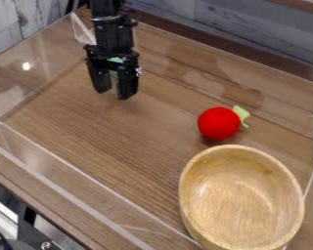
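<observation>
My black gripper (114,78) hangs low at the upper left of the camera view, its fingers open around or just over a small green object (113,63), which it partly hides. A red tomato-like ball (217,123) with a green stem lies at the right. A large beige bowl (239,200) sits at the lower right.
The wooden table (107,156) is clear in the middle and at the lower left. Its edge runs along the lower left corner.
</observation>
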